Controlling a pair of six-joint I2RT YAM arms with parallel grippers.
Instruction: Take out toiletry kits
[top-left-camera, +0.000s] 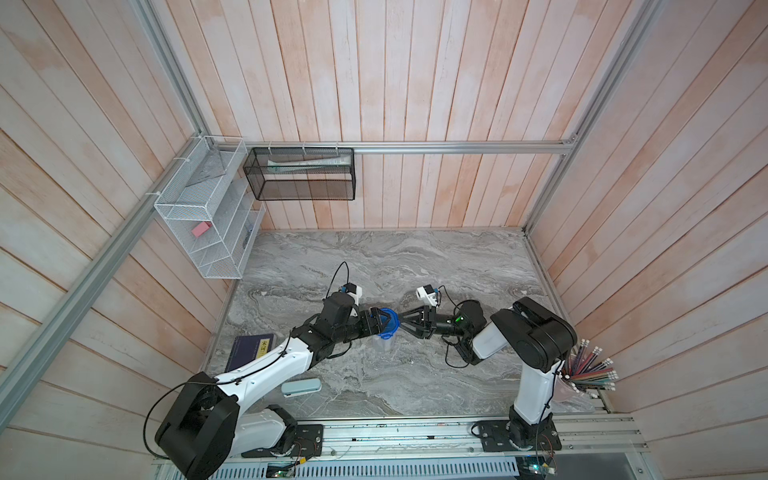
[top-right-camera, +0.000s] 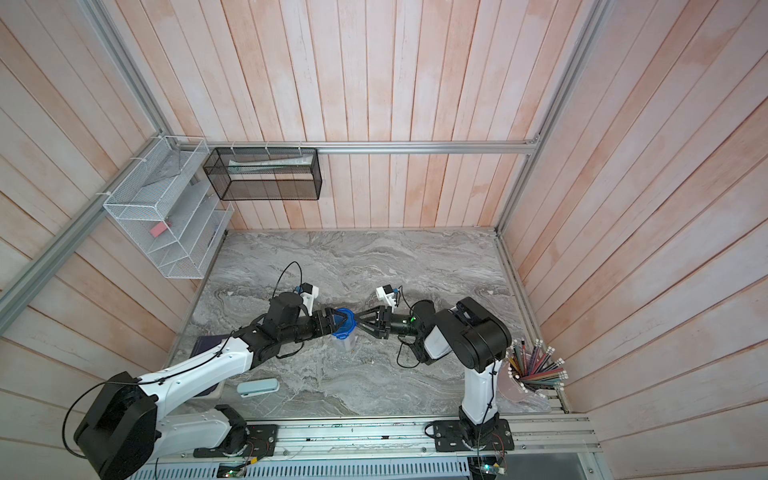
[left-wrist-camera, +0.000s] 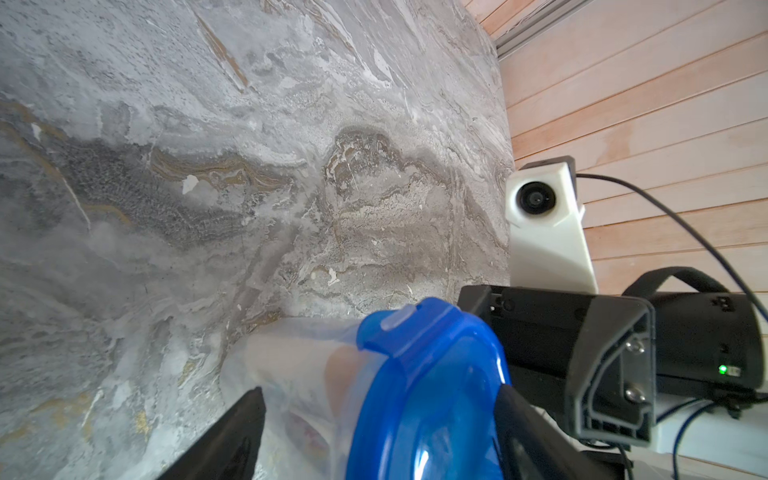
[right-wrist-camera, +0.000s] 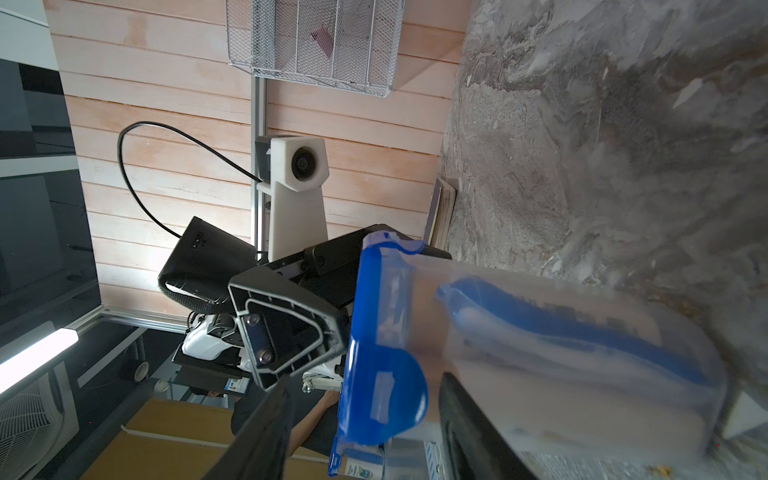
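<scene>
A translucent toiletry kit with a blue lid (top-left-camera: 388, 323) is between both grippers at the middle of the counter. In the left wrist view its lid (left-wrist-camera: 408, 376) is between the fingers of my left gripper; whether they press on it is unclear. In the right wrist view the kit's clear body (right-wrist-camera: 560, 376) shows a long blue-and-white item inside, and the fingers of my right gripper stand apart around the lid end. The top views show the right gripper just right of the kit.
A white wire shelf (top-left-camera: 200, 208) hangs on the left wall, a black mesh basket (top-left-camera: 300, 184) on the back wall. A book (top-left-camera: 244, 352) and pale case (top-left-camera: 301, 386) lie at left; several pens (top-left-camera: 588, 368) sit at far right. The back counter is clear.
</scene>
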